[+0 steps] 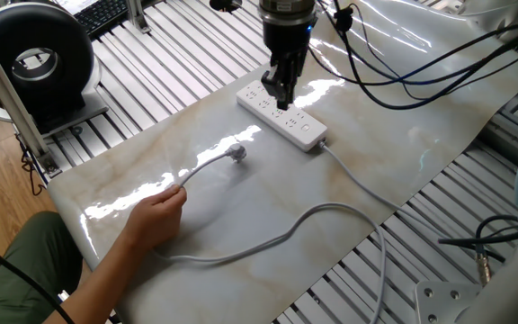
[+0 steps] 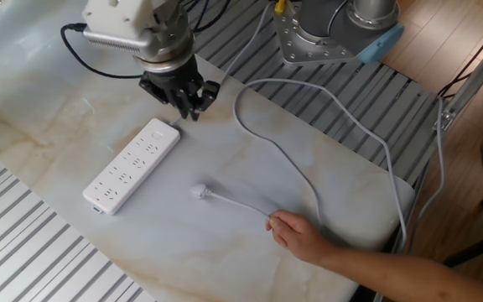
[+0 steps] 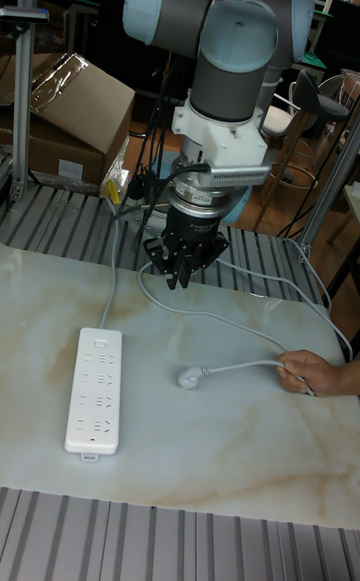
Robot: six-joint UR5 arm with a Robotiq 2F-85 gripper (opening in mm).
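Note:
A white power strip (image 1: 281, 118) lies flat on the marbled sheet, its sockets facing up. My gripper (image 3: 179, 284) points downward in the air; in exterior view 1 it overlaps the strip, while exterior view 2 shows the gripper (image 2: 190, 116) off the strip's switch end. Its black fingertips look close together with nothing visible between them, but how far apart they stand is unclear. A grey-white plug (image 2: 199, 191) is apart from both strip and gripper. Its cable is pinched by a person's hand (image 1: 157, 219), which holds the plug end out over the sheet.
The loose cable (image 2: 285, 152) loops across the sheet and over its edge. The strip's own cord (image 1: 358, 183) runs off toward the robot base. Black cables (image 1: 421, 81) hang beside the arm. Bare marbled sheet (image 3: 256, 453) lies in front of the plug.

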